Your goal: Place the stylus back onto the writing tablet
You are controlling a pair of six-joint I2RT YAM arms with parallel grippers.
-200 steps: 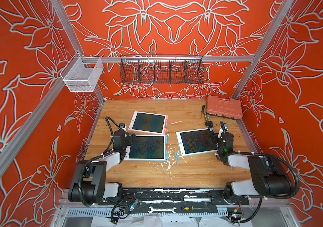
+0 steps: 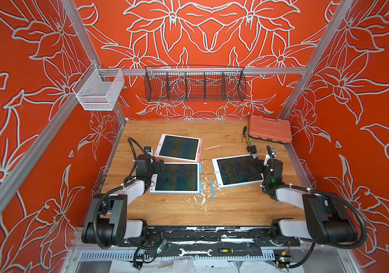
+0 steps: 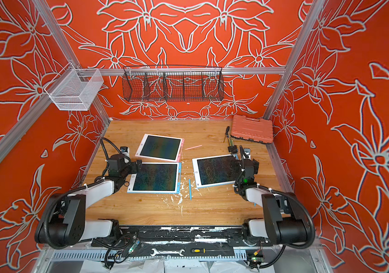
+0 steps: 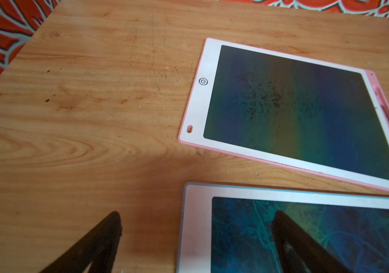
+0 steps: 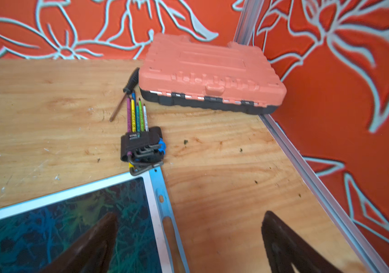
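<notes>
On the table lie a pink-edged tablet [image 2: 178, 147], a blue-edged tablet [image 2: 176, 177] in front of it and a second blue-edged tablet [image 2: 236, 170] on the right. A pink stylus [image 2: 212, 147] rests right of the pink tablet; its slot [image 4: 387, 116] is empty. Between the two blue tablets lies a blue stylus [image 2: 212, 188]. Something blue [image 2: 278, 203], perhaps another stylus, shows partly under the right arm. My left gripper is open above the left blue tablet's left edge. My right gripper, open and empty, hovers over the right tablet's slot side, whose slot [image 5: 170, 232] is empty.
A black hex-key holder [image 5: 142, 147] touches the right tablet's far corner, with coloured hex keys in it and a screwdriver [image 5: 128, 86] behind it. The orange case [image 5: 210, 68] stands at the back right. Pale scraps [image 2: 196, 198] litter the middle. Bare wood lies along the front.
My right arm has shifted slightly to the right. The left arm, the tablets and the styluses look unmoved.
</notes>
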